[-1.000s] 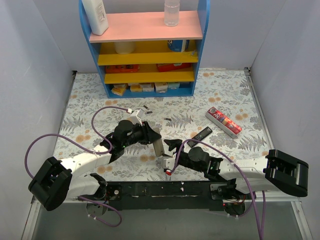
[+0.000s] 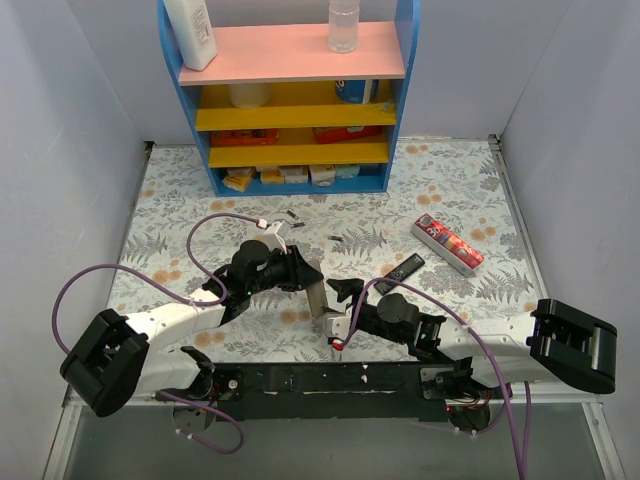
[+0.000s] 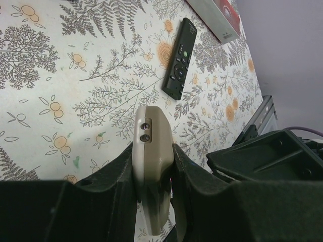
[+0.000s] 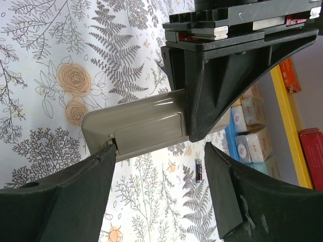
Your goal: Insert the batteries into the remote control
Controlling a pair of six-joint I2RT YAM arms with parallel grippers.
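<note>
A beige remote control (image 2: 317, 298) is held above the table, with my left gripper shut on it. In the left wrist view its end with two small dark lenses faces up. The right wrist view shows its back, where the closed battery cover (image 4: 149, 135) sits in place. My right gripper is part open in front of that back, one fingertip (image 4: 107, 152) by the catch at the cover's end. Whether it touches cannot be told. One battery (image 4: 198, 170) lies on the table beyond; small batteries (image 2: 335, 238) also show in the top view.
A black remote (image 2: 401, 273) lies to the right on the patterned table, beside a red and white box (image 2: 447, 245). At the back stands a blue and yellow shelf (image 2: 290, 152) with goods. Purple cables (image 2: 440, 303) run over both arms.
The left arm and the beige remote have shifted very slightly to the right in the last second. Otherwise the top view looks the same.
</note>
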